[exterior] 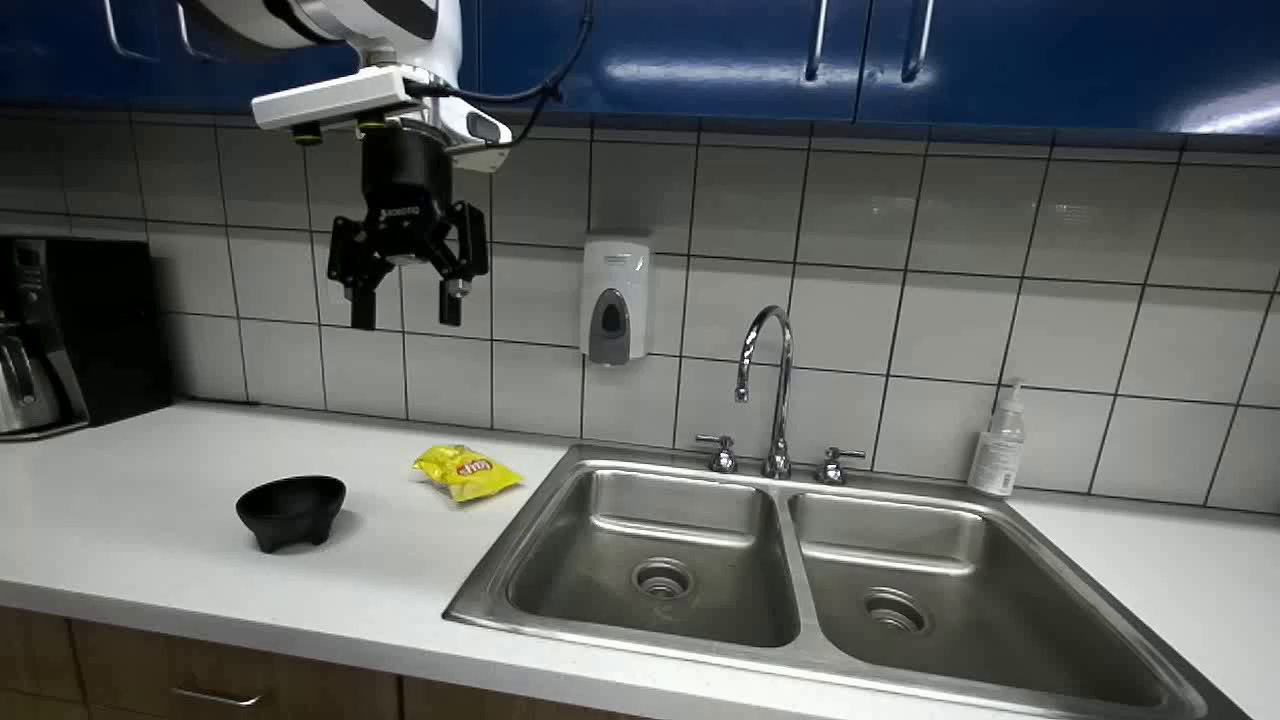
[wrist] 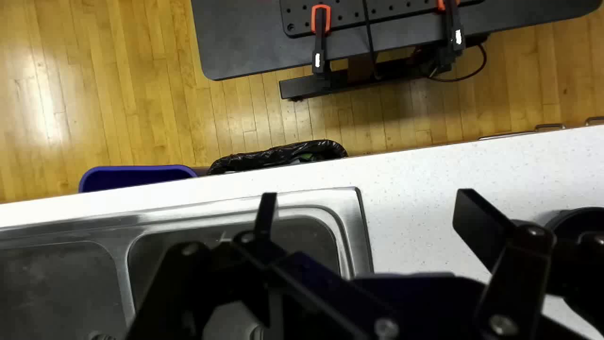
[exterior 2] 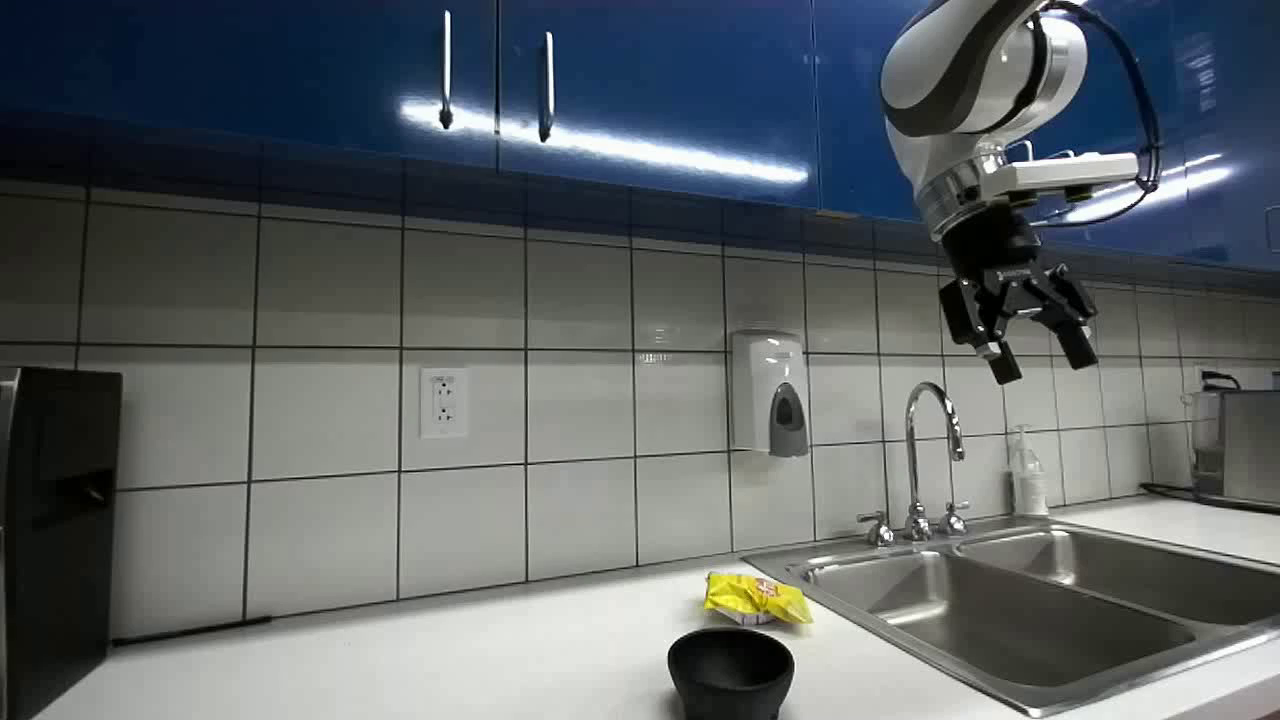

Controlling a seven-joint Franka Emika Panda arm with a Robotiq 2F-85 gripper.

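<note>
High above the counter, my gripper [exterior: 402,314] hangs open, and nothing is between its fingers. In exterior view 2 the gripper [exterior 2: 1041,366] appears on the right, in front of the tiled wall. A yellow chip bag [exterior: 468,472] lies on the white counter just left of the sink, also seen as the yellow bag [exterior 2: 758,596] in exterior view 2. To its left, nearer the front edge, stands a black bowl [exterior: 292,510] on short feet; its inside looks empty. The wrist view shows the spread fingers [wrist: 481,226] over the counter, with part of the black bowl [wrist: 586,221] at the right edge.
A double steel sink [exterior: 792,564] with a tall faucet [exterior: 780,396] takes up the right. A soap bottle [exterior: 998,444] stands behind it. The wall dispenser [exterior: 615,300] sits behind the counter, and a coffee maker [exterior: 102,330] at far left. Counter around the bowl is clear.
</note>
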